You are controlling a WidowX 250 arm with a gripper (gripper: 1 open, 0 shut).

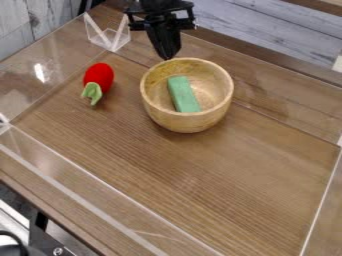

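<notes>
My gripper [167,50] is at the top centre, above the back edge of a light wooden bowl [201,117]; it is shut, with nothing visible between its fingers. In the bowl lies a green oblong object [185,94]. Left of the bowl, on the wooden table, lies a red object with a pale green end [98,78], like a vegetable.
The wooden table [214,190] is clear in front and to the right of the bowl. A clear plastic piece [107,30] stands at the back left. Pale wall and table edges border the left and top right.
</notes>
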